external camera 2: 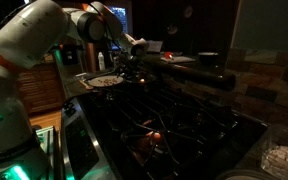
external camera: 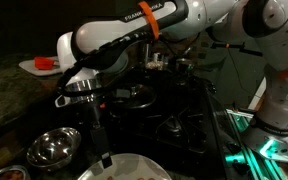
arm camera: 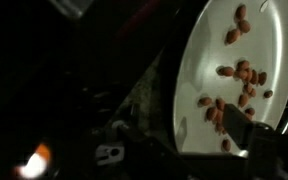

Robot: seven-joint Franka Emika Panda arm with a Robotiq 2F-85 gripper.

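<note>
A white oval plate (arm camera: 189,115) lies under my gripper, with several brown almond-like nuts (arm camera: 246,75) scattered over it in the wrist view. My gripper spans the near part of the plate, its dark fingers apart. No object shows clearly between them, though the lower part of that view is very dark. From the side, one finger (external camera: 99,142) points down at the left rim of the plate, close above it; I cannot tell whether it touches. The plate is small and far off in exterior view 2.
A shiny metal bowl (external camera: 54,148) stands just left of the plate, with small containers (external camera: 12,173) beyond it. The black stove top (external camera: 169,128) lies behind and to the right. A red item (external camera: 44,63) rests at the back left.
</note>
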